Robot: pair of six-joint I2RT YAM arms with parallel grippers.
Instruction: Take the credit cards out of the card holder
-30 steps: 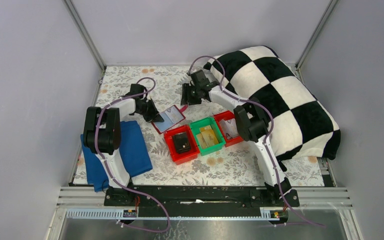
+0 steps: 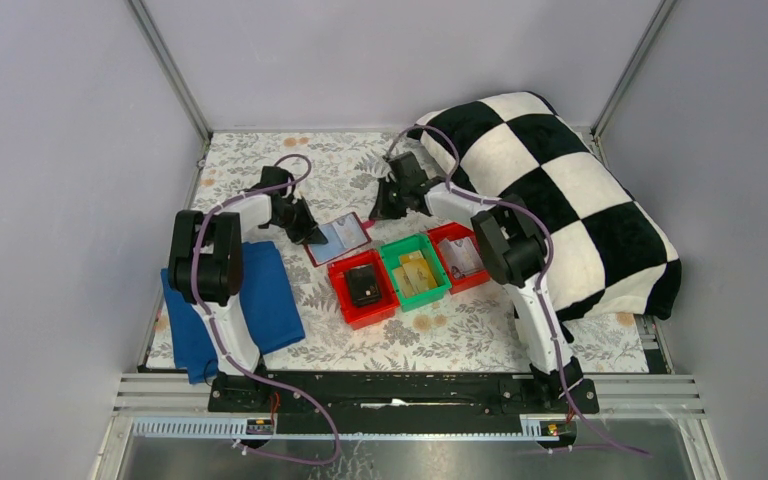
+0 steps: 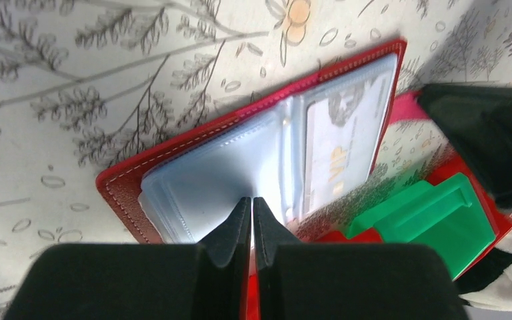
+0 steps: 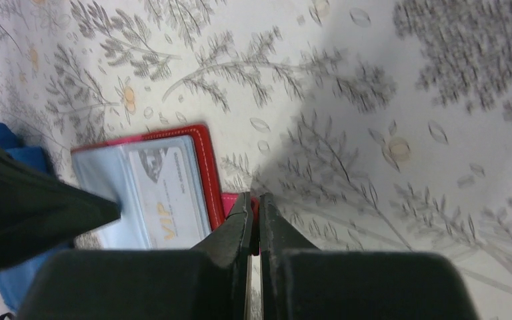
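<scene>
An open red card holder (image 3: 128, 193) with clear sleeves lies on the patterned cloth, a white VIP card (image 3: 333, 147) in its right sleeve. My left gripper is low over the left sleeve (image 3: 213, 173), its tips close together; whether they hold anything is hard to tell. My right gripper is shut on the pink strap (image 3: 408, 107) at the holder's right edge.
Red, green and red bins (image 2: 358, 317) stand in a row nearer the front. A blue folded cloth (image 2: 270, 300) is at the left, a large checkered cushion (image 2: 580, 210) at the right.
My right gripper has moved a little toward the front and right, down at the pink strap. The left arm and the holder look nearly unchanged.
</scene>
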